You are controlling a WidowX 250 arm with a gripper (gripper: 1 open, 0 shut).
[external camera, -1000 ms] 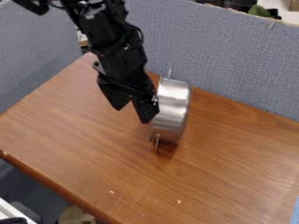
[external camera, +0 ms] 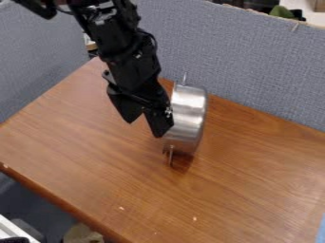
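Note:
A steel pot stands on its side on the wooden table, its handles pointing up and down, right beside my gripper. My black arm reaches down from the top left, and the gripper's lower end is at the pot's left side, partly overlapping it in this view. Whether the fingers are open or shut, or touch the pot, I cannot tell.
The wooden table is bare to the left, front and right of the pot. A grey padded wall runs along the back. The table's near left edge drops to a dark floor with some objects.

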